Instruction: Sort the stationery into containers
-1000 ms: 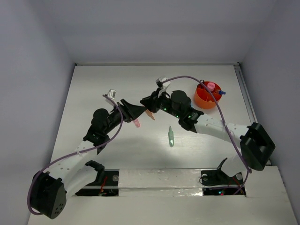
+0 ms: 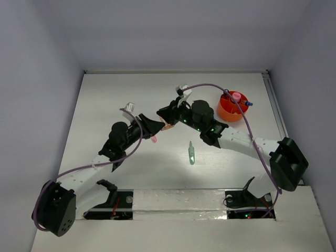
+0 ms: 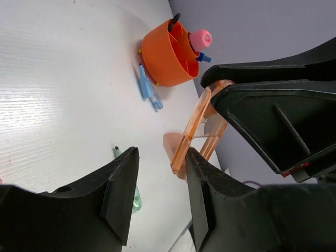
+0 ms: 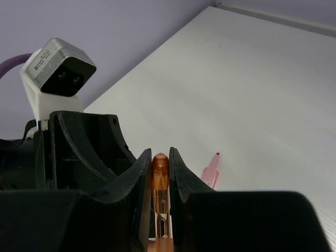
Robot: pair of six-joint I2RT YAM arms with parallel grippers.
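Observation:
An orange translucent stationery item (image 3: 184,152) is between my two grippers, which meet near the middle of the top view. My left gripper (image 2: 157,126) is at its lower part; in the left wrist view its fingers reach around that end. My right gripper (image 2: 168,115) is at the item's upper end, and in the right wrist view the item stands between its fingertips; whether these clamp it is unclear. A pink pen (image 4: 211,170) and a green item (image 2: 191,153) lie on the table. The orange organizer (image 2: 229,109) at the back right holds several items.
Blue pieces (image 3: 148,89) lie beside the organizer. The white table (image 2: 100,94) is clear at the back left. Walls enclose it at the back and sides.
My left arm has shifted slightly to the right, toward the right gripper and the orange item. The right arm looks nearly unchanged.

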